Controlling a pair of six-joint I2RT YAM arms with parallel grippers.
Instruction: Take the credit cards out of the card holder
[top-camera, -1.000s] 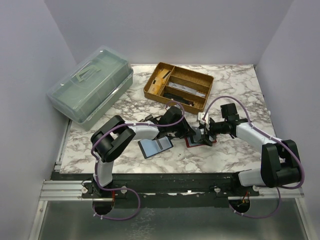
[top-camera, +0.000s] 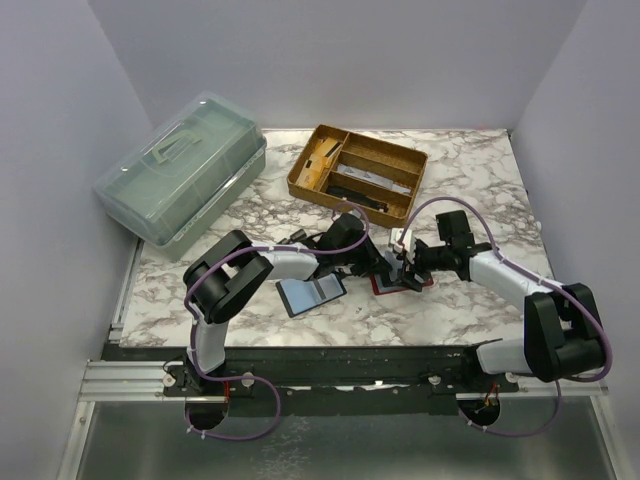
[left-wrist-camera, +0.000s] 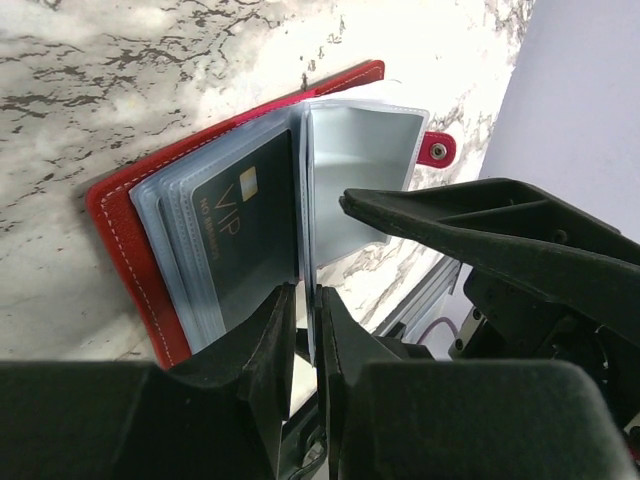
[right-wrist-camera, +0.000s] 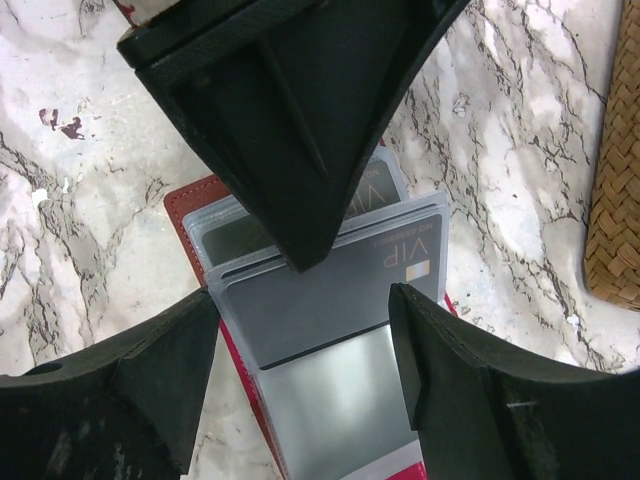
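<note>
The red card holder (left-wrist-camera: 140, 260) lies open on the marble table with clear sleeves; a dark VIP card (left-wrist-camera: 240, 225) sits in one sleeve, and an empty-looking clear sleeve (right-wrist-camera: 330, 405) shows beside it. My left gripper is over the holder, its fingertips close together at a standing sleeve edge; whether they pinch it I cannot tell. My right gripper is low over the holder, its fingers apart either side of the sleeve with the VIP card. A black finger of the other arm reaches across each wrist view.
A woven box (top-camera: 405, 160) with compartments stands behind the holder. A clear lidded bin (top-camera: 180, 155) is at the back left. A blue flat item (top-camera: 300, 295) lies below the left arm. The right side of the table is mostly free.
The right arm has shifted slightly down toward the near side over the card holder. The left arm looks unchanged.
</note>
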